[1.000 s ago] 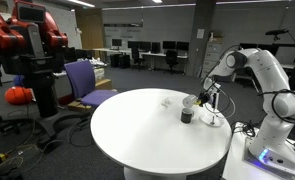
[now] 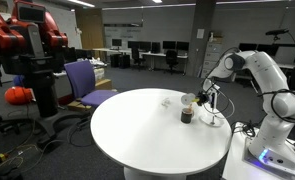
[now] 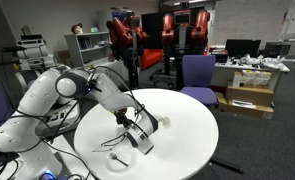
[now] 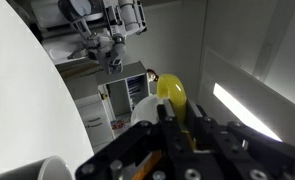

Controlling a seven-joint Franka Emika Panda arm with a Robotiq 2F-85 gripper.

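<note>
A yellow object (image 4: 171,92) is between the fingers of my gripper, which is shut on it, in the wrist view. Its lower part is hidden by the dark fingers. In exterior view 1 the gripper (image 2: 200,97) is low over the right side of the white round table (image 2: 137,125), just behind a dark cup-like container (image 2: 186,116). A pale, rounded thing (image 4: 145,108) shows behind the yellow object. At the bottom of the wrist view a grey rounded rim (image 4: 37,172) enters the picture. Exterior view 2 has the container (image 3: 140,140) hidden behind the arm.
A small pale item (image 2: 167,101) lies farther back on the table. Near the arm's base stands a white item with a round base (image 2: 214,121). The table's left and front are clear. A purple chair (image 2: 82,80) stands beyond its edge.
My gripper has shifted only slightly near the dark container. The container and the other table items look unmoved.
</note>
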